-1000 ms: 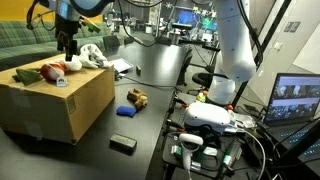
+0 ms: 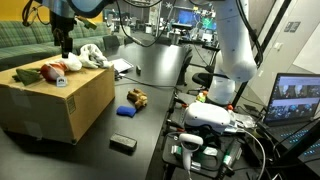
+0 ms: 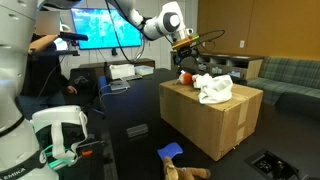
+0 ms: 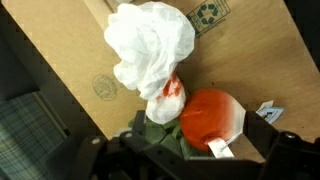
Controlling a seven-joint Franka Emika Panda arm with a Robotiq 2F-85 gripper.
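Above the cardboard box (image 2: 58, 108), my gripper (image 2: 66, 51) points down and stands open. In the wrist view, a round red thing with white on it (image 4: 208, 117) lies between and just beyond the fingers. Touching its left side is a smaller red-and-white piece (image 4: 168, 103), partly under a crumpled white sheet (image 4: 150, 42). Something dark green (image 4: 160, 133) shows below them, mostly hidden by the gripper. Nothing is visibly gripped. Exterior view 1 shows the green thing (image 2: 27, 76) at the box's left end.
A large white cloth (image 3: 214, 88) is draped over the box top. On the dark table lie a blue object (image 2: 126, 109), a brown toy-like thing (image 2: 138, 97) and a black block (image 2: 123, 143). A laptop (image 2: 292, 105) stands at the right. Much of the table's middle is bare.
My gripper has shifted a little to the left and slightly higher over the box in exterior view 1. The things on the box and table look unmoved.
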